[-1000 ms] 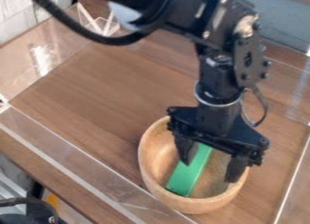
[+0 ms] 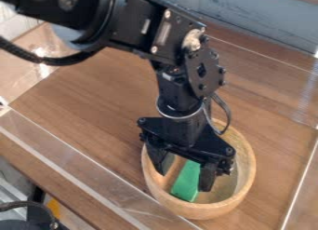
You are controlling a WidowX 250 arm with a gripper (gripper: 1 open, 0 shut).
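Observation:
A wooden bowl (image 2: 199, 204) stands near the front right of the wooden surface. Inside it lies a green block (image 2: 185, 182), partly hidden by my black gripper (image 2: 189, 165). The gripper is lowered into the bowl over the block, its fingers open; the fingertips are mostly hidden by the gripper's body, so whether they touch the block is not clear.
The wooden surface (image 2: 87, 113) is bare to the left and right of the bowl. Clear edging runs along the left front and right side. A pale blue-grey wall (image 2: 255, 29) is at the back.
The gripper has moved left and down into the bowl, now covering more of the green block's upper part.

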